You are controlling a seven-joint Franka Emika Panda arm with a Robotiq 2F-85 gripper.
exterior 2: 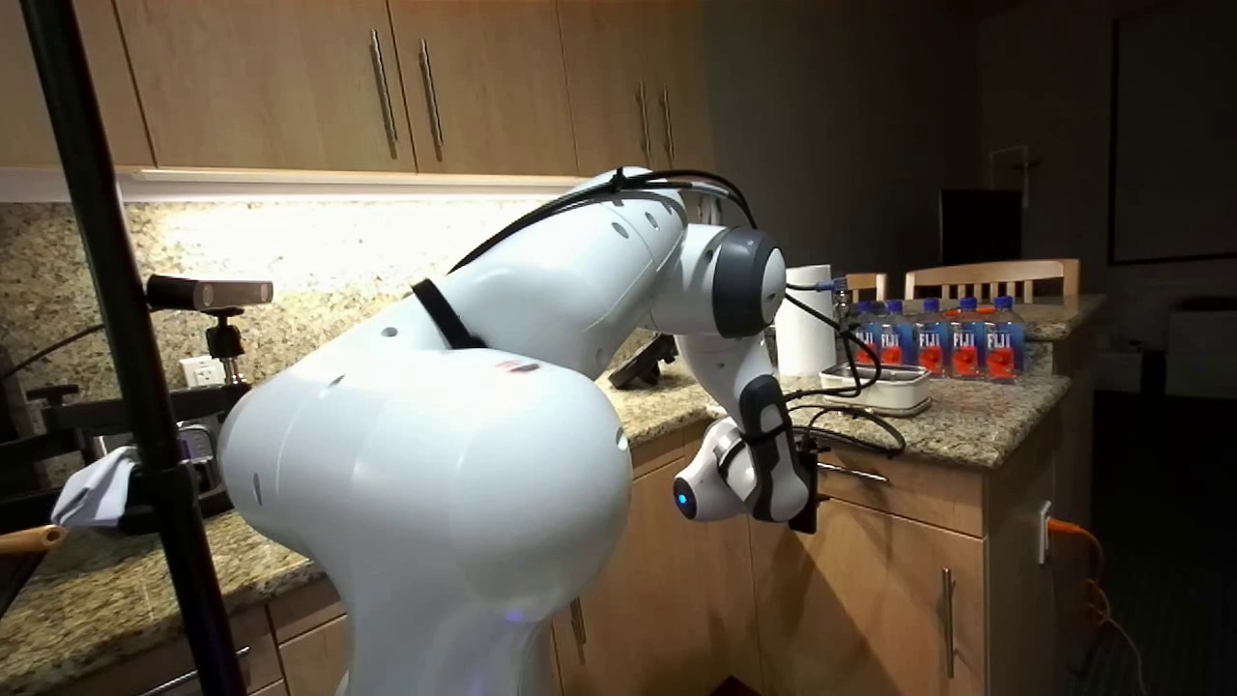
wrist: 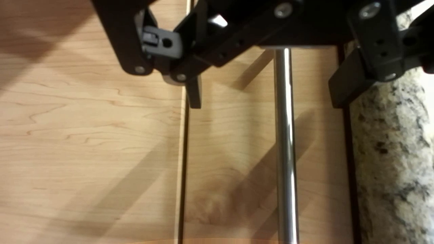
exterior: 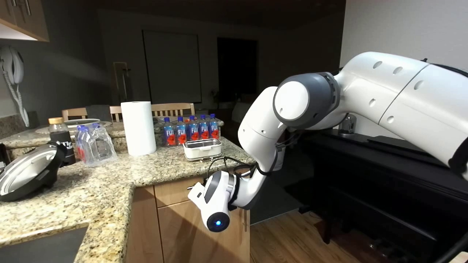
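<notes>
In the wrist view my gripper is open, its two black fingers spread wide with nothing held. Between them, farther off, runs the steel bar handle (wrist: pixel 287 162) of a wooden drawer (wrist: pixel 236 142). One fingertip lies over the seam at the drawer's lower edge, the other over its upper edge by the granite counter (wrist: pixel 394 162). Whether the fingers touch the drawer front cannot be told. In exterior view 2 the handle (exterior 2: pixel 852 471) shows just right of the gripper, and the drawer (exterior 2: pixel 916 493) looks closed. The arm hides the fingers in exterior view 1.
On the counter above stand a white lidless container (exterior: pixel 202 149), a paper towel roll (exterior: pixel 138 128) and several Fiji water bottles (exterior: pixel 193 130). Black cables (exterior 2: pixel 858 423) hang from the arm near the counter's edge. A cabinet door (exterior 2: pixel 870 580) lies below the drawer.
</notes>
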